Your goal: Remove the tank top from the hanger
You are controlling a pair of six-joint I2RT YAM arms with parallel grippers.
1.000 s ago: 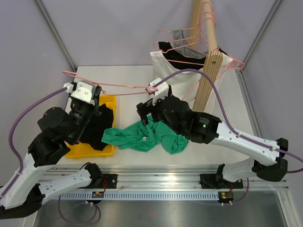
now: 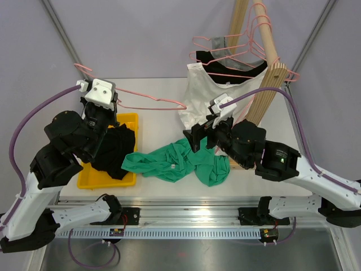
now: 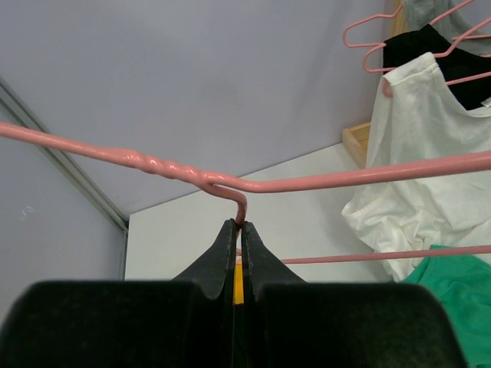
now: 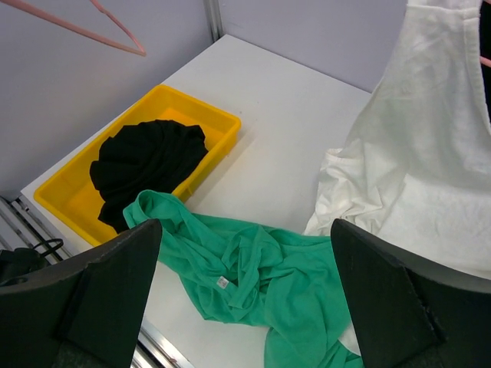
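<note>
My left gripper is shut on a bare pink hanger (image 3: 360,169), gripping its short stem, high over the left side of the table. My right gripper (image 2: 206,124) stands open over the middle, nothing between its fingers. A white garment (image 4: 418,153) hangs on the rack at the right, with black (image 2: 248,76) and grey garments (image 2: 220,45) on hangers behind it. A green garment (image 4: 253,268) lies crumpled on the table below the right gripper.
A yellow bin (image 4: 220,134) holding black cloth (image 4: 146,157) sits on the left. The wooden rack (image 2: 265,93) stands at the back right. The back middle of the table (image 4: 276,107) is clear.
Over the last second the right arm has moved to the right and toward the front. The left arm with the hanger has shifted slightly.
</note>
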